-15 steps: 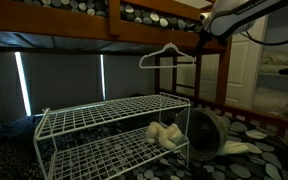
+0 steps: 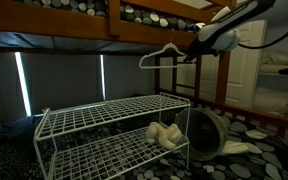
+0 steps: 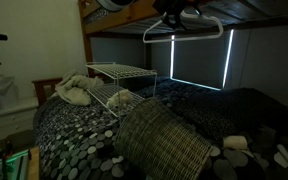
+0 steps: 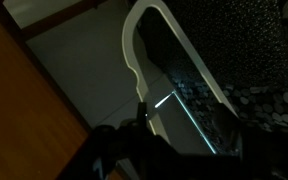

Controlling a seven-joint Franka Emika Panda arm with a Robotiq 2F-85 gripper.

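A white plastic hanger (image 2: 164, 64) hangs below the wooden upper-bunk rail in exterior view 1. My gripper (image 2: 191, 56) comes in from the right, close to the hanger's right shoulder. Exterior view 2 has the dark gripper (image 3: 177, 17) overlapping the top of the hanger (image 3: 189, 37). From the wrist, the hanger (image 4: 134, 60) runs down towards the dark fingers, its lower end lost among them. Shadow hides how far apart the fingers stand and whether they touch the hanger.
A white two-tier wire rack (image 2: 112, 112) stands below, with a pale soft item (image 2: 164, 134) on its lower shelf. Beside it a woven basket (image 3: 164, 140) lies tipped over on the patterned bedding (image 3: 69, 130). The wooden rail (image 2: 144, 28) runs just above the hanger.
Over the last second my arm has come left and a little lower, bringing the gripper nearer the hanger. The hanger and the rack look unmoved.
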